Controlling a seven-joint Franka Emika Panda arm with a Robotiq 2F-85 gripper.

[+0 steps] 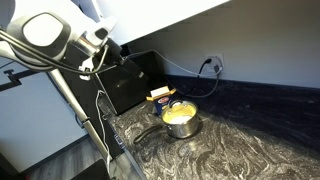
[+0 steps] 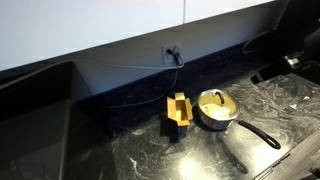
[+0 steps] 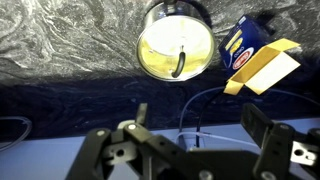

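Observation:
A steel saucepan [image 1: 181,121] with a long dark handle [image 2: 259,135] stands on the counter. Something yellow shows inside it, seemingly under a clear lid [image 3: 176,45] with a dark grip on top. Right beside the pan is a blue box [image 3: 243,42] with its yellow flaps [image 3: 270,68] open; in exterior view 2 the box [image 2: 179,112] stands upright to the pan's left. My gripper is open, with nothing between its fingers. It hangs above the counter, apart from both pan and box. In exterior view 1 its fingertips are hard to make out against the dark background.
A wall outlet [image 2: 171,53] with a plugged-in cord is behind the box. White cabinets [image 1: 170,20] overhang the counter. A dark panel [image 1: 128,85] stands at the counter's left end. The marbled counter [image 1: 240,150] is clear on the pan's right in exterior view 1.

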